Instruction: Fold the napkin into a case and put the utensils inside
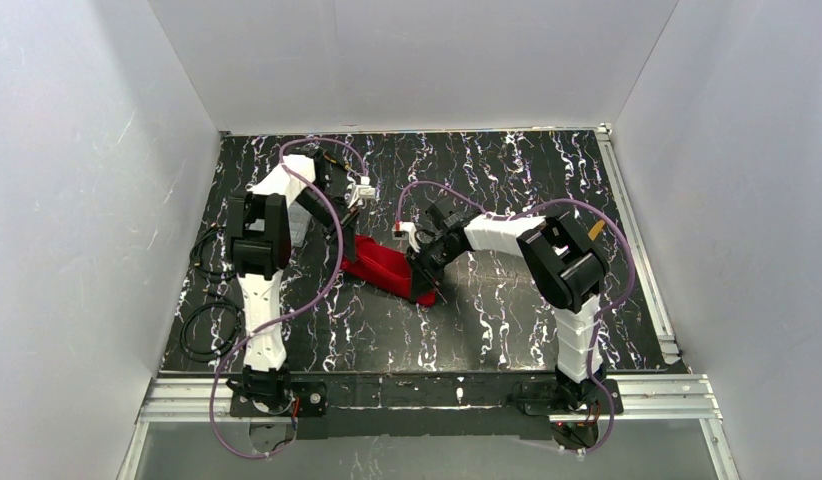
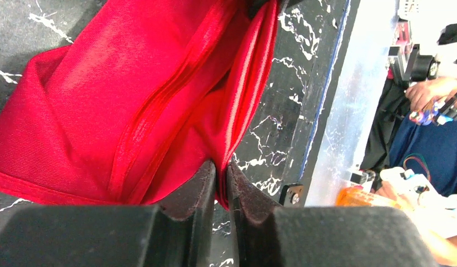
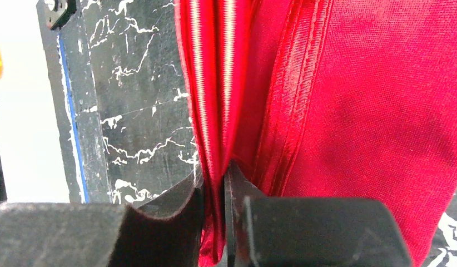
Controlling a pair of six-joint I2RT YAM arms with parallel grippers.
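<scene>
The red napkin [image 1: 385, 268] lies slanting across the middle of the black marble table, folded in long layers. At its far-left end my left gripper has a rolled edge of the cloth between its fingertips. At the nearer right end my right gripper is shut on the same long folded edge, which runs up between the two. Flat layers with stitched hems spread beside that edge in both wrist views. No utensils can be clearly made out.
Coiled black cables [image 1: 209, 325] lie at the table's left, near a pale plastic box [image 1: 298, 229] partly behind the left arm. A yellow-handled object [image 1: 596, 229] is at the right edge. The near middle and back right are mostly clear.
</scene>
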